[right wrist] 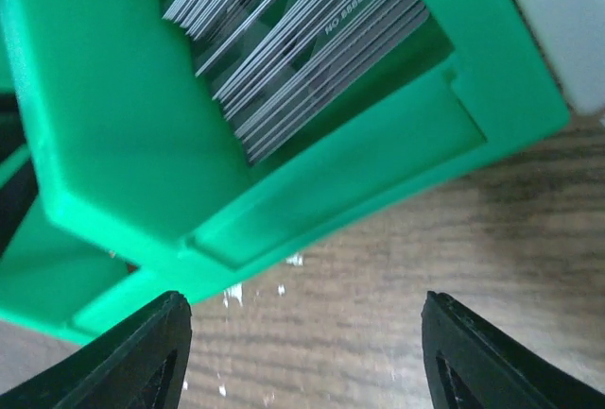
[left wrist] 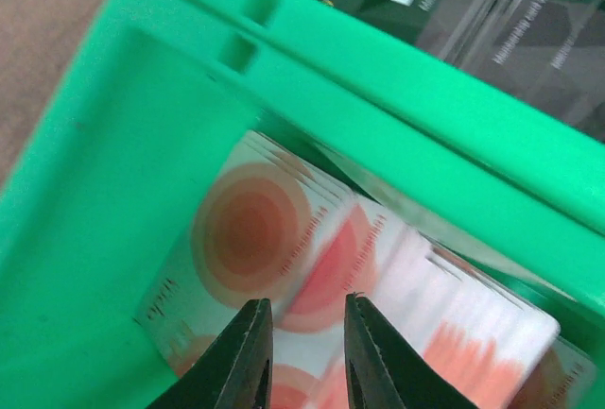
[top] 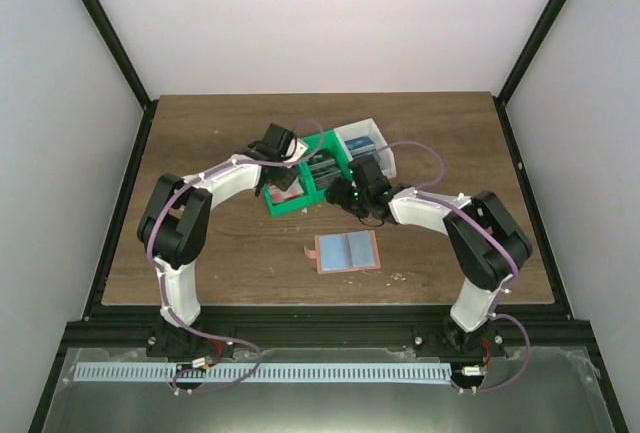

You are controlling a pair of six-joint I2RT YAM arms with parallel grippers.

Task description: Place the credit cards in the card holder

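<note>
Red-and-white cards (left wrist: 250, 230) lie tilted in the left compartment of the green box (left wrist: 416, 144). Just over them is my left gripper, its fingers parted with a narrow gap; no card is visibly clamped between them. Dark cards (right wrist: 302, 45) stand in a leaning row in the middle compartment. Beside the green box's near edge, over the table, my right gripper hangs wide open and empty. The card holder (top: 347, 251), pinkish with two clear pockets, is spread flat on the table nearer the front; no card shows in it.
A white box (top: 391, 163) with blue cards (top: 360, 145) adjoins the green box on the right, partly covered by the right arm. Both grippers are close together around the green box. Bare wooden table (top: 250, 263) surrounds the holder.
</note>
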